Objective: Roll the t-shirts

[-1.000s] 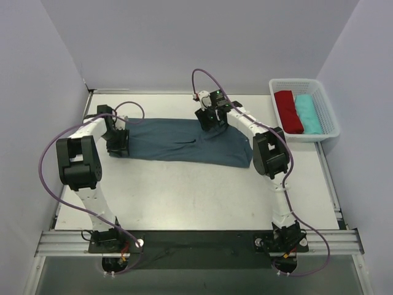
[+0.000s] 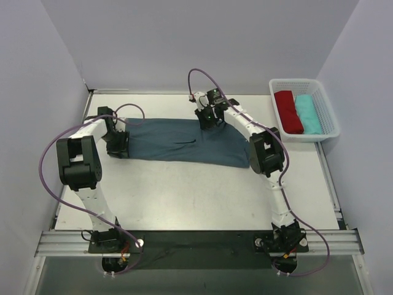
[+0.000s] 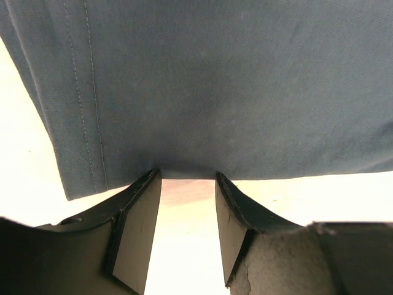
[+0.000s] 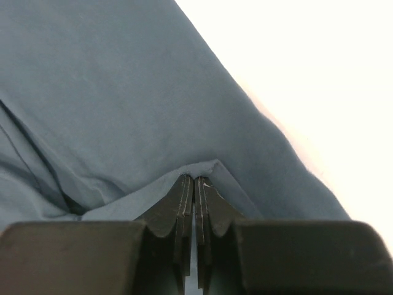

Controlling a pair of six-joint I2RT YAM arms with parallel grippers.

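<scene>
A grey-blue t-shirt [image 2: 166,141] lies spread across the table, with creases and folds toward its right part. My left gripper is part open at the shirt's near edge on the left end, fingertips on the cloth edge, the space between them showing cloth and table. In the top view it sits at the shirt's left end. My right gripper is shut on a folded edge of the shirt [image 4: 123,92], near the shirt's upper right in the top view.
A white basket [image 2: 330,129] at the right holds a folded red cloth [image 2: 287,112] and a turquoise cloth [image 2: 309,114]. The table's near half [image 2: 178,196] is bare.
My right gripper has shifted slightly toward the back left at the shirt's folded part. The left gripper has moved very little, slightly down and toward the front.
</scene>
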